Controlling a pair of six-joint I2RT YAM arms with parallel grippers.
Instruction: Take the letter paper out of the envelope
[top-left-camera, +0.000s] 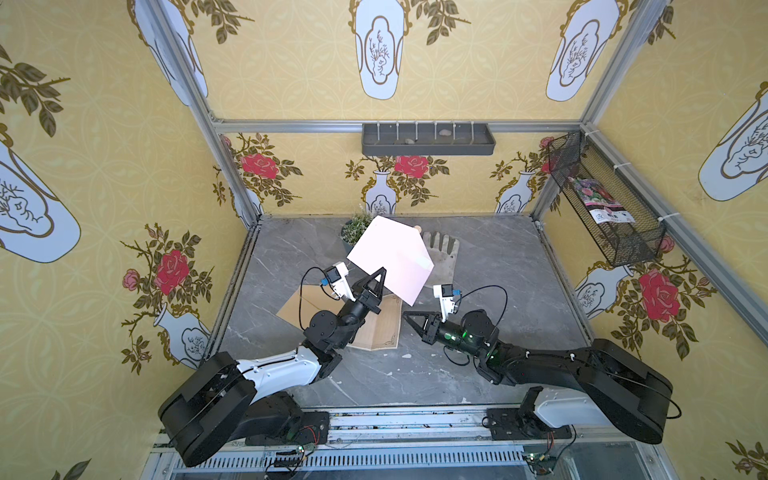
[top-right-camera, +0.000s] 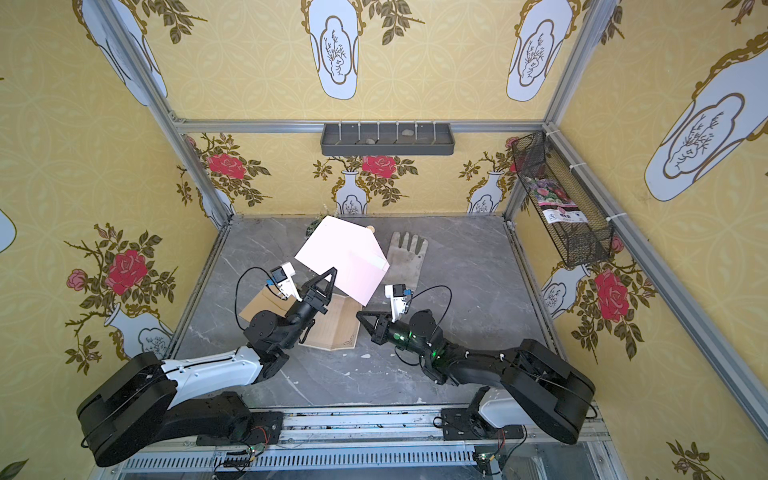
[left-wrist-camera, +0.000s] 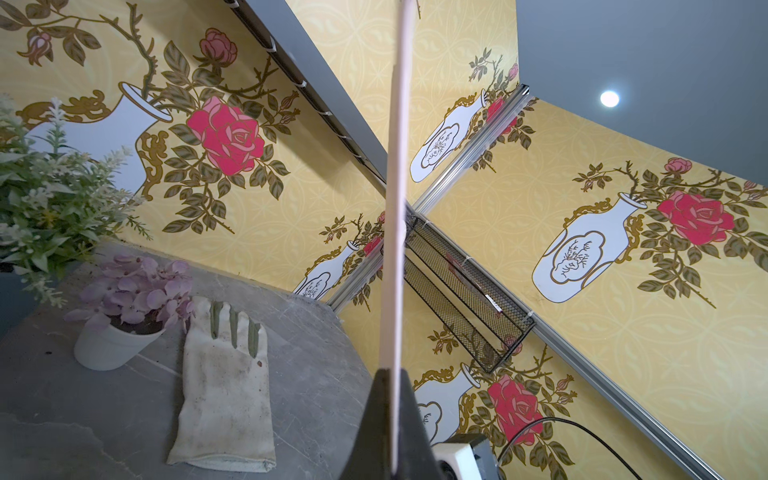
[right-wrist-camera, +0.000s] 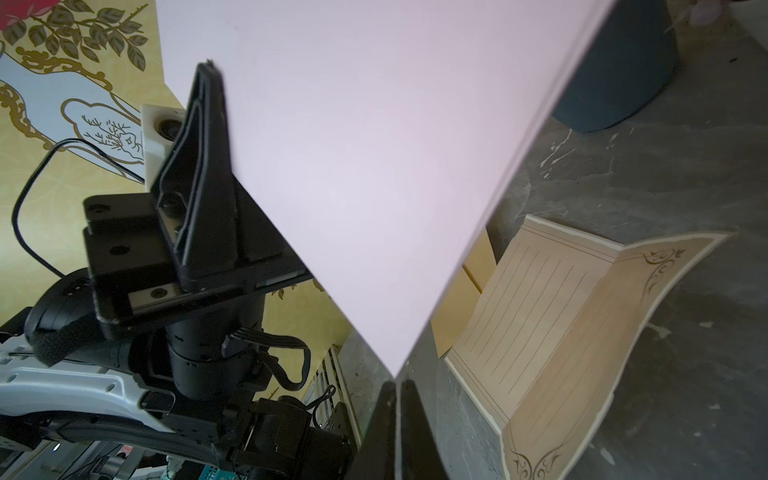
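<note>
A pale pink envelope hangs above the table, tilted, with one corner pointing down. In the left wrist view the envelope appears edge-on as a thin strip running into my left gripper, which is shut on it. Just below the lowest corner of the envelope is my right gripper. Its fingers stand very close together, and whether the corner lies between them cannot be made out. A lined, creased letter paper with ornate corners lies on the table, partly behind the left arm.
A tan folded paper or envelope lies left of the letter paper. Behind the pink envelope are a potted plant, a small white pot and a work glove. A wire basket hangs on the right wall. The table's right side is clear.
</note>
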